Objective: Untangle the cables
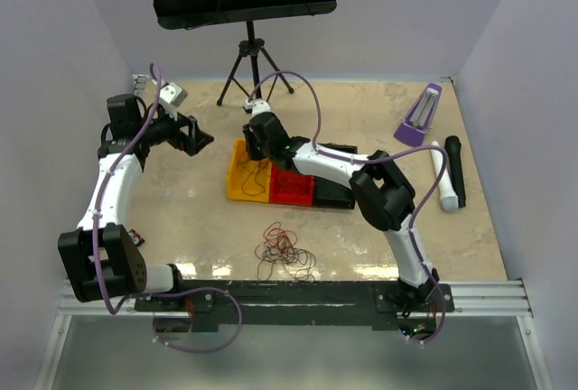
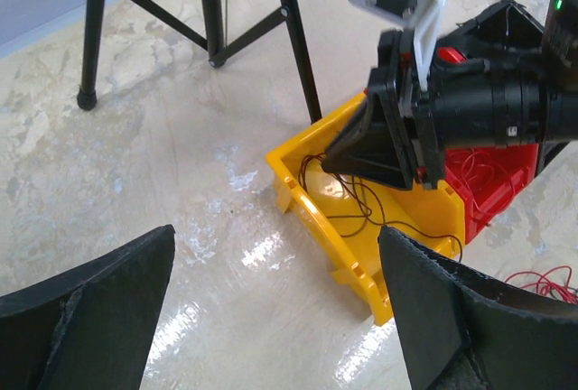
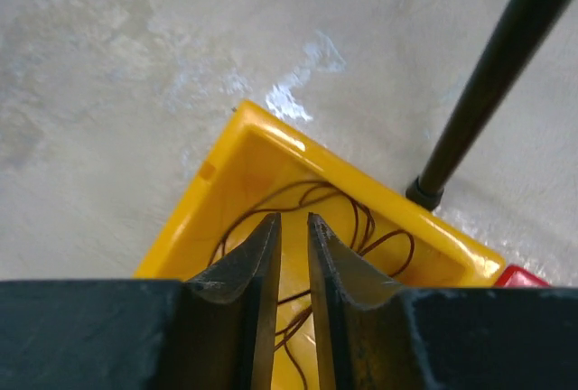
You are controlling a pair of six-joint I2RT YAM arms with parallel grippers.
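Inside the yellow bin [image 1: 250, 197] lies a thin dark cable [image 2: 424, 230], looped across its floor. My right gripper [image 1: 252, 149] reaches down at the bin's back part. In the right wrist view its fingers [image 3: 267, 250] are close together with a narrow gap, where dark strands show; whether they pinch one is unclear. Left of the bin, my left gripper [image 1: 202, 137] hangs open with nothing between its fingers. A tangle of red and dark cables [image 1: 282, 250] rests on the table near the front edge. Red strands [image 2: 483, 173] also lie in the red bin [image 1: 291, 193].
A black bin [image 1: 334, 196] adjoins the red one. Behind the bins, a black tripod stand [image 1: 252, 48] has a leg close to the yellow bin. To the right are a purple holder [image 1: 418, 115], a white tube [image 1: 445, 178] and a black one [image 1: 455, 171]. Table left of the bins is bare.
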